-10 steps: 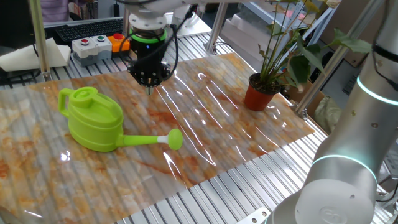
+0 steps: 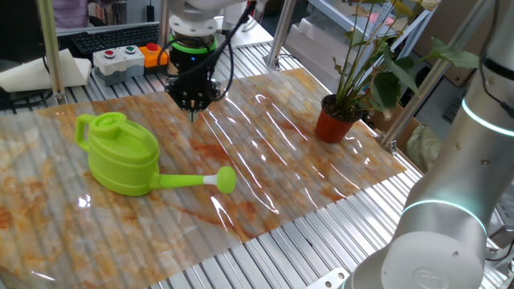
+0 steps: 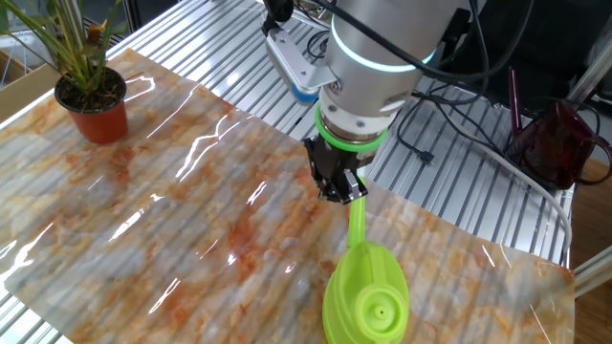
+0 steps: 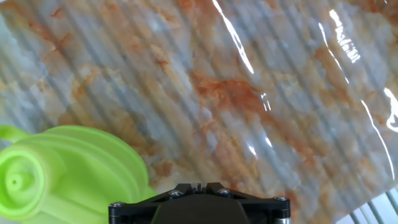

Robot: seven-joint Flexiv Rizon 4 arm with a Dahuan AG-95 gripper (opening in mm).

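A light-green watering can (image 2: 122,156) stands upright on the marbled sheet, its spout (image 2: 189,181) pointing right in exterior view 1. Above the sheet, behind the spout in that view, hangs my black gripper (image 2: 193,114), apart from the can. In exterior view 2 the gripper (image 3: 342,199) overlaps the end of the spout, with the can's body (image 3: 365,291) nearer the camera. The wrist view has the can (image 4: 81,171) at lower left, partly cut off, and the gripper at the bottom edge. Its fingers look shut together, with nothing visible between them.
A potted plant (image 2: 333,120) stands at the sheet's right side in exterior view 1. Behind the sheet are a button box (image 2: 119,64) and a keyboard (image 2: 112,38). A dark red can (image 3: 559,143) sits at right in exterior view 2. The sheet's middle is clear.
The gripper shifts only very slightly, and the arm parts above it have changed position a little. Watering can and plant stay where they were.
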